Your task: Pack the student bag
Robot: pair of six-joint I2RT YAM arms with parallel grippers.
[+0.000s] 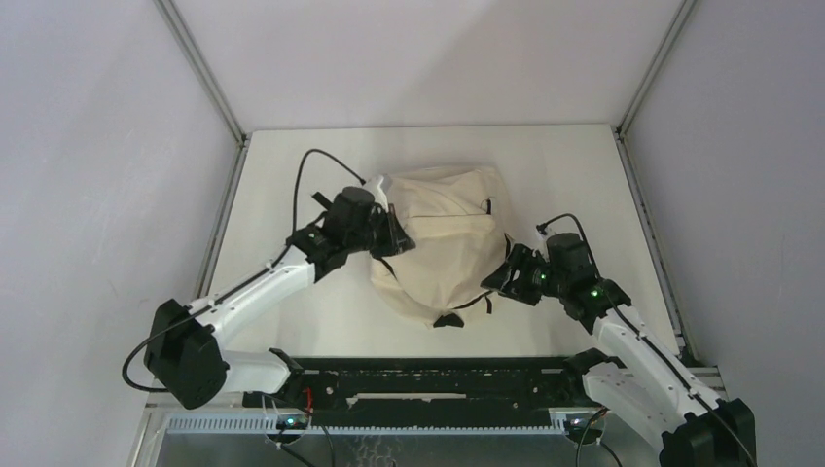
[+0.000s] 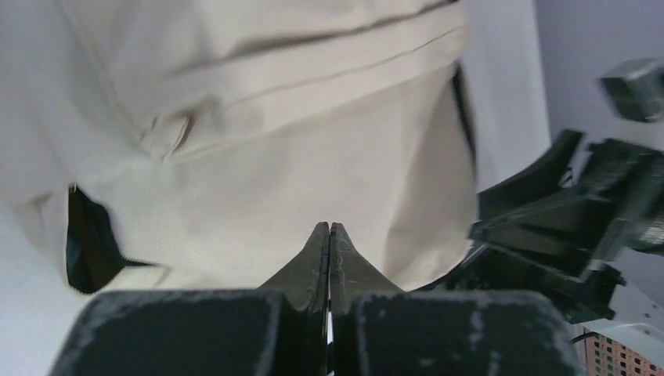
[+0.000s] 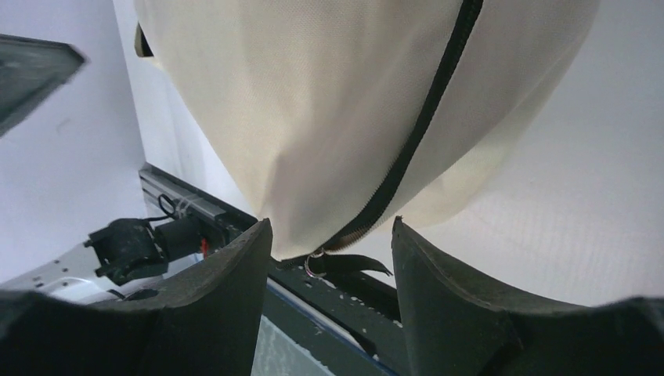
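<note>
The cream bag (image 1: 449,255) lies flat in the middle of the white table, its black zip edge (image 3: 411,141) running down the right side. My left gripper is shut with nothing between its fingers, over the bag's left part. A dark opening (image 2: 90,243) in the bag's side shows to its left. At the bag's lower right corner, my right gripper stands open. In the right wrist view, a short black strap with a metal ring (image 3: 317,264) appears between its fingers, but they do not grip it.
A black tab (image 1: 448,320) sticks out at the bag's front end. Bare white table (image 1: 564,175) lies right of and behind the bag. The dark front rail (image 1: 418,382) edges the table.
</note>
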